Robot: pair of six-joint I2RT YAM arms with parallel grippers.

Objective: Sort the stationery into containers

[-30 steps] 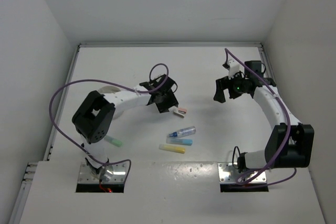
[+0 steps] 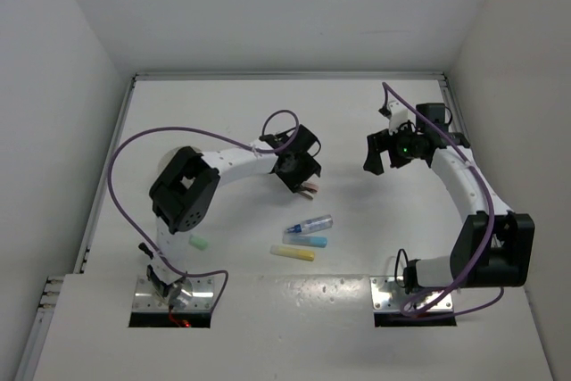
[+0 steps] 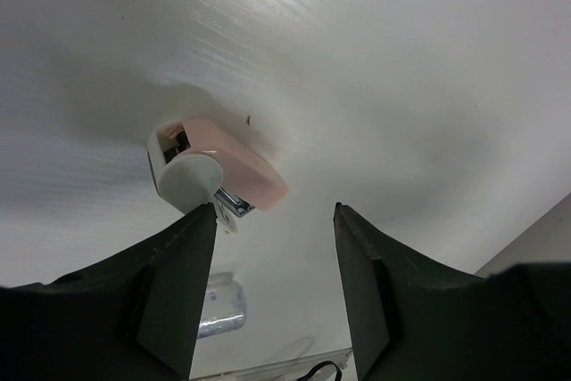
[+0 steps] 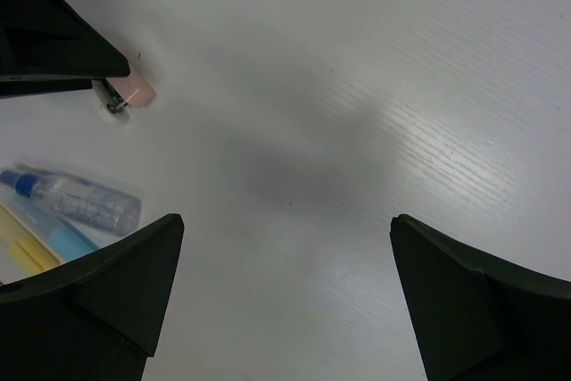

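A small pink and white item (image 3: 241, 167), apparently a stapler, lies on the table. My left gripper is open just over it, its left finger beside the item. A clear bottle with a blue cap (image 2: 311, 225), a blue tube (image 2: 304, 241) and a yellow tube (image 2: 293, 252) lie at the front middle, with a green tube (image 2: 198, 243) at front left. My right gripper stands open above bare table at the right, nothing between its fingers.
A pale container (image 2: 167, 157) at the left is mostly hidden behind my left arm. The back of the table and the area below my right gripper are clear.
My left arm has moved right and down, bringing the gripper over the pink item. The right arm has not moved.
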